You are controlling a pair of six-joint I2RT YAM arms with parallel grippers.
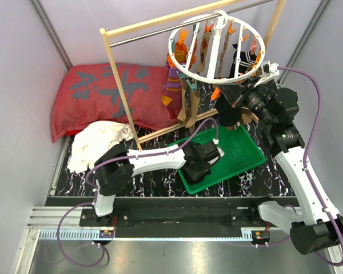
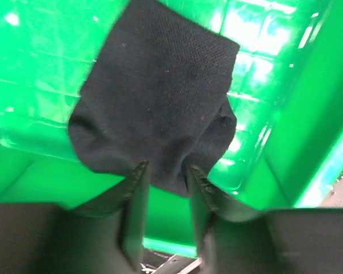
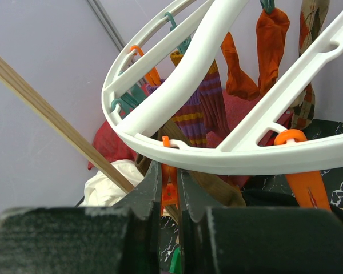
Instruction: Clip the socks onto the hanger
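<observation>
My left gripper is open, low over a folded black sock (image 2: 154,85) in the green basket (image 2: 297,114). My right gripper is shut on an orange clip (image 3: 170,191) at the rim of the white round hanger (image 3: 240,160). In the top view several socks hang from the hanger, orange, purple-striped (image 1: 172,94), brown and black, with clips of orange and teal.
A wooden frame (image 1: 117,85) with a metal rail carries the hanger. A red pillow (image 1: 86,97) and a white cloth (image 1: 97,142) lie to the left. The grey wall bounds the right.
</observation>
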